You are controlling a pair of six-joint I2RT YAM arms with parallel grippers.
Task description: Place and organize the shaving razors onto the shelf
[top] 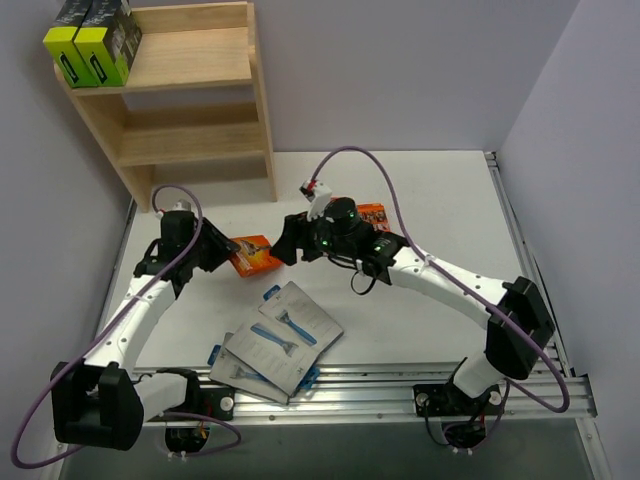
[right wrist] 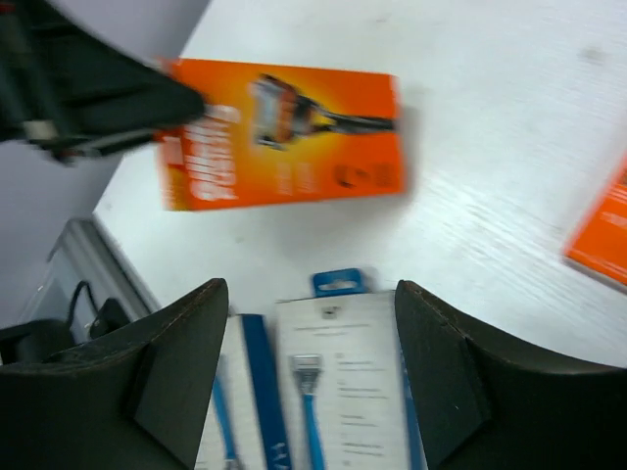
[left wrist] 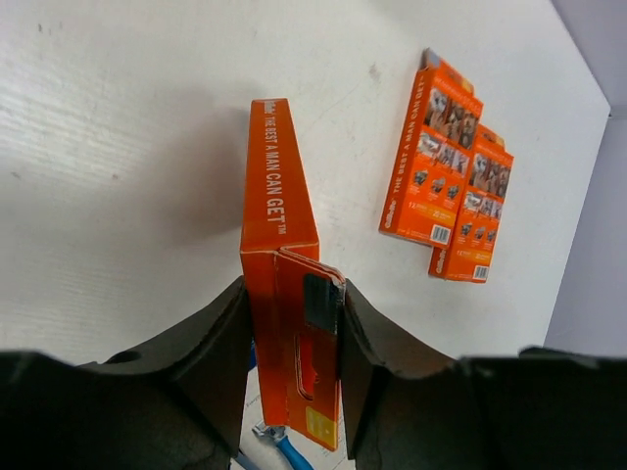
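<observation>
An orange razor box (top: 256,257) is held above the table, its near end between the fingers of my left gripper, which is shut on it. Its razor picture faces the right wrist view, where the box (right wrist: 294,132) appears at upper left. My right gripper is open and empty, just to the right of that box and apart from it in the top view. Two more orange razor boxes (left wrist: 431,152) (left wrist: 473,211) lie on the table, largely hidden behind the right arm from above. At the back left stands the wooden shelf (top: 190,132).
Two black-and-green boxes (top: 108,45) occupy the shelf's upper left; its middle board is bare. Several flat packs with blue utensils (top: 285,335) overlap at the table's front. Free table lies at the right.
</observation>
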